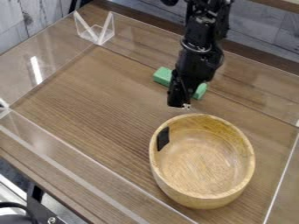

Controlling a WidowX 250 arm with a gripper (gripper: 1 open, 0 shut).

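Observation:
My black gripper (180, 98) reaches down from the top centre and is shut, its tip low over the wooden table in front of a green block (166, 76), which it partly hides. Nothing clearly shows between its fingers. A large round tan bowl (200, 185) with a small black patch on its left rim sits at the lower right, just nearer than the gripper.
A clear V-shaped plastic object (96, 28) stands at the back left. The table's left and middle (76, 105) are otherwise clear. Raised edges bound the table, and dark cables lie at the bottom left corner.

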